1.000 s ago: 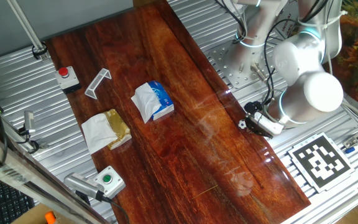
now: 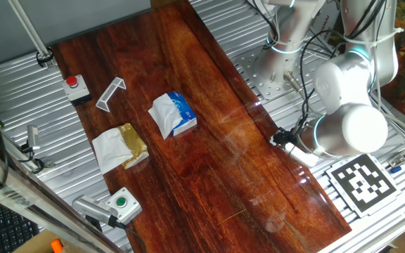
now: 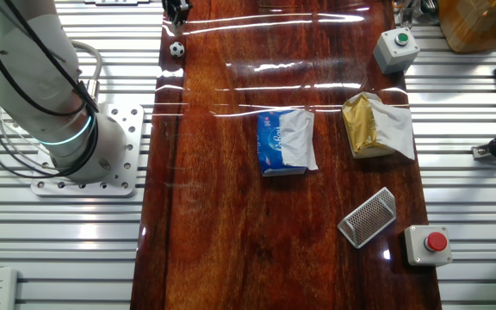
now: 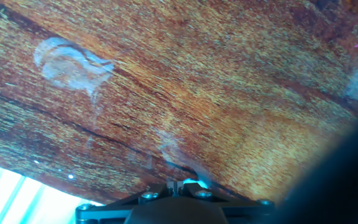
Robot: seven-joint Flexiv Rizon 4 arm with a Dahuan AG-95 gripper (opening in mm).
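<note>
My gripper (image 2: pixel 280 137) hangs at the table's edge on the robot's side. In the wrist view the gripper shows its small fingertips close together at the bottom, seemingly shut, with nothing visible between them. A small black-and-white ball (image 3: pixel 177 49) rests on the wooden table near that same edge, just apart from the gripper (image 3: pixel 177 12) in exterior view 2. From exterior view 1 the ball is largely lost against the dark gripper, and the wrist view shows only bare wood (image 4: pixel 185 93).
Mid-table stands a blue-and-white tissue pack (image 3: pixel 284 142), beside a gold-and-white pack (image 3: pixel 375 127). A metal grater-like piece (image 3: pixel 368 217), a red button box (image 3: pixel 428 245) and a green button box (image 3: pixel 396 50) line the far side. Wood near the gripper is mostly clear.
In exterior view 1 the gripper has shifted down and slightly left, closer over the small ball, which showed more plainly beside it before. The packs and boxes have stayed put.
</note>
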